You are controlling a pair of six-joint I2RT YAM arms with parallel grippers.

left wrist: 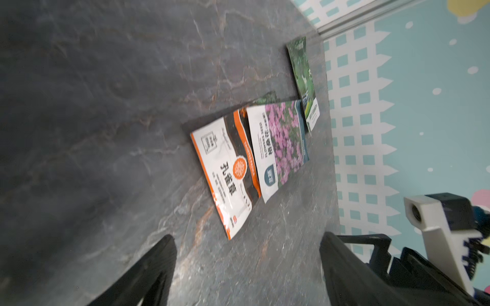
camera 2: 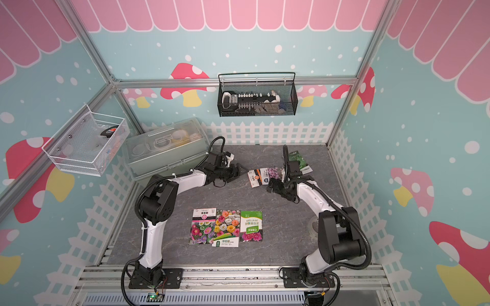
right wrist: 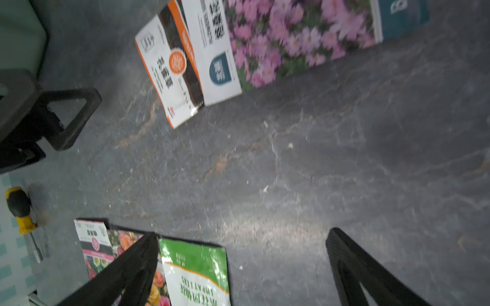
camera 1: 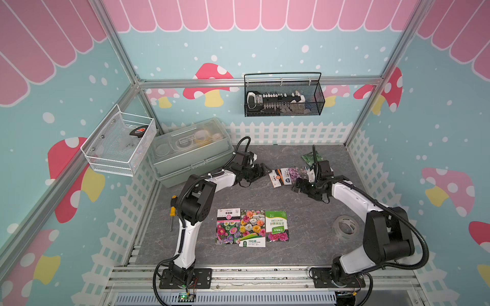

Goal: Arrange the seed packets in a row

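Observation:
Three seed packets lie side by side at the front: a pink-topped one [camera 1: 228,227], a rose-covered one [camera 1: 252,224] and a green one [camera 1: 276,224]. Farther back, an orange-and-white packet [left wrist: 227,170] is partly covered by a pink-flower packet [left wrist: 278,140]. A dark green packet [left wrist: 302,71] lies beyond them, partly hidden by the right arm in the top left view. My left gripper [camera 1: 267,170] is open, left of the orange-and-white packet. Open too, my right gripper [camera 1: 297,186] hovers at the near side of the pink-flower packet. Neither holds anything.
A lidded storage box [camera 1: 191,150] fills the back left corner. A screwdriver [camera 1: 173,210] lies by the left edge, and a tape roll [camera 1: 346,227] sits on the right. Bare table separates the front packets from the back ones.

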